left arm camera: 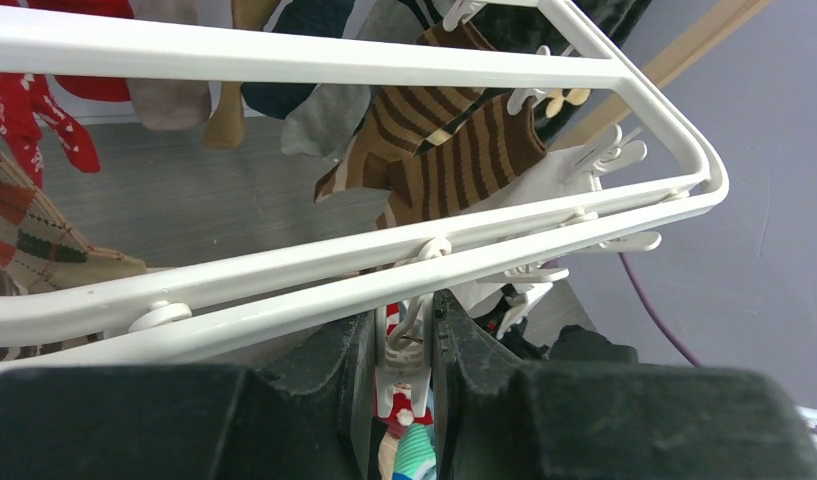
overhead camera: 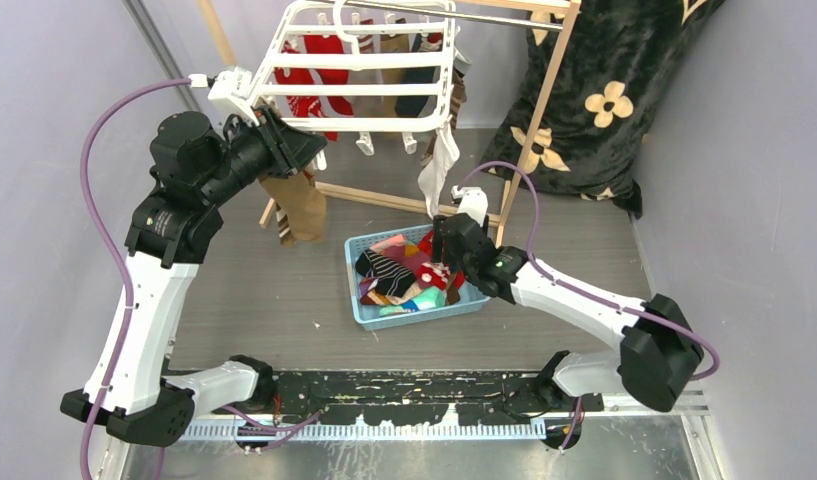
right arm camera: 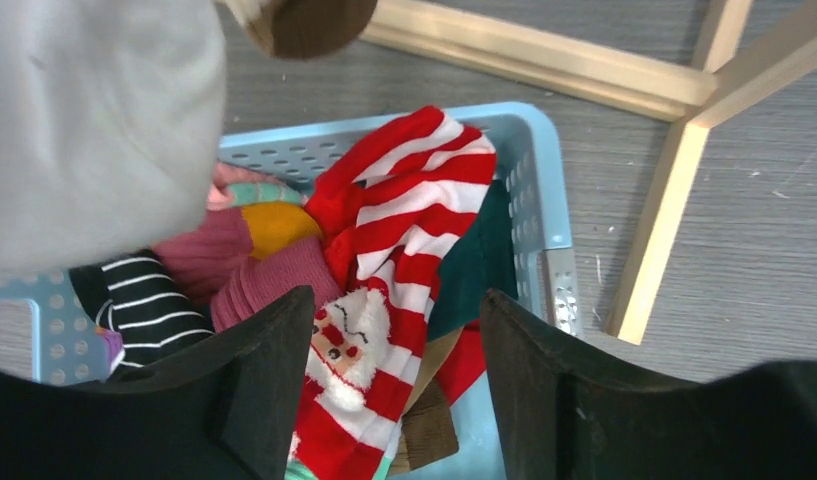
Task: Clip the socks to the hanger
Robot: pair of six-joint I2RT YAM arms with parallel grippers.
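Observation:
The white hanger hangs at the top of the top view, with several socks clipped along it. My left gripper is at its front bar, shut on a white clip. Low over the blue basket, my right gripper points down, its fingers apart with nothing held between them. Below and between those fingers lies a red-and-white striped sock with a Santa face, loose among other socks. A white sock hangs from the hanger's right front corner, just above the right gripper.
That white sock blurs across the upper left of the right wrist view. A wooden rack stands right of the basket, its post close to my right arm. A brown sock hangs by the left gripper. Floor left of the basket is clear.

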